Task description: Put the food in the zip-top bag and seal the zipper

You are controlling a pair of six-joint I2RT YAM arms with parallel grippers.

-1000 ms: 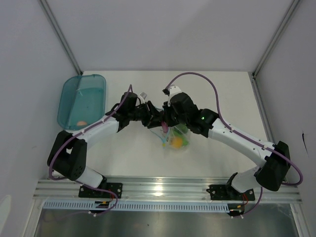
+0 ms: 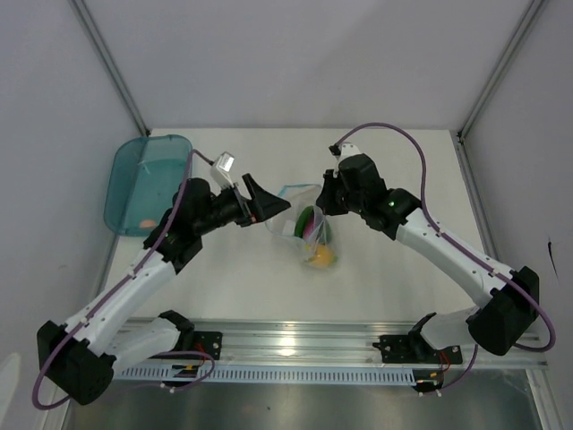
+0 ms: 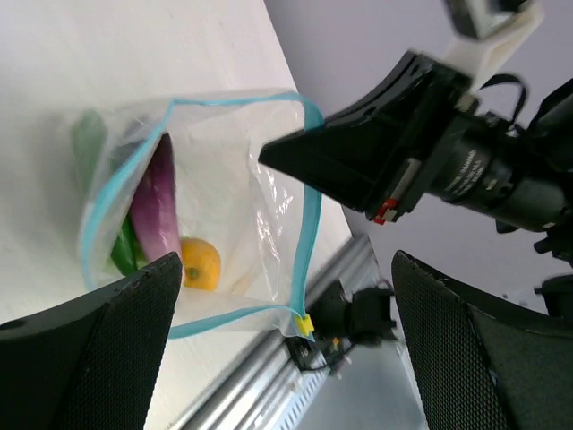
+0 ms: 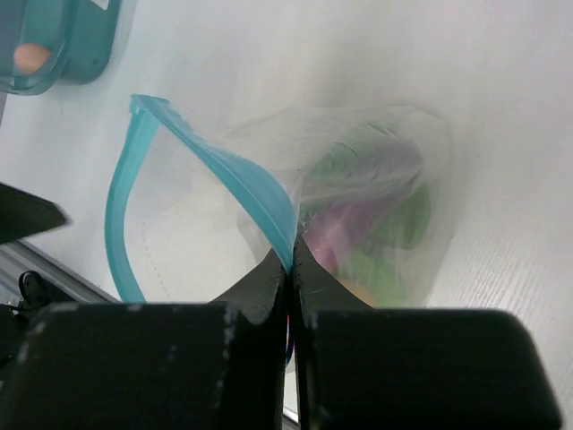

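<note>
The clear zip bag (image 2: 313,251) with a blue zipper holds a purple eggplant (image 3: 157,197), something green and an orange item (image 3: 201,264); it sits mid-table, mouth partly open. My right gripper (image 2: 329,204) is shut at its upper edge, pinching the blue zipper strip (image 4: 242,179), which runs into its fingertips. My left gripper (image 2: 269,202) stands wide open at the bag's left side, nothing between its fingers, the bag's open mouth showing below it in the left wrist view.
A teal bin (image 2: 134,179) with a small tan item (image 4: 31,57) stands at the back left. The table's back and right side are otherwise clear.
My left gripper has opened and drawn back left, away from the bag. The right gripper has shifted right, the bag's edge with it, and the bag's mouth shows wider.
</note>
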